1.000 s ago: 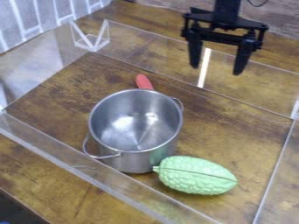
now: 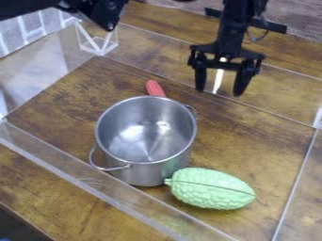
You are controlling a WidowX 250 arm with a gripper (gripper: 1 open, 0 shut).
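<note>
My black gripper point(image 2: 227, 71) hangs at the upper middle of the camera view, open, its two fingers pointing down with apparently nothing held. It is behind a steel pot point(image 2: 143, 136) that stands upright in the centre, looking empty. A small red object point(image 2: 154, 88) lies just behind the pot, left of my gripper. A pale green bumpy melon-like vegetable point(image 2: 210, 188) lies at the front right, beside the pot.
Clear plastic walls surround the wooden work surface point(image 2: 63, 104). The surface left of the pot and right of it is mostly free. A dark shape reaches in at the top left.
My gripper has moved down and slightly left in the view. A dark shape has now come into view at the top left. The pot, red object and green vegetable look unmoved.
</note>
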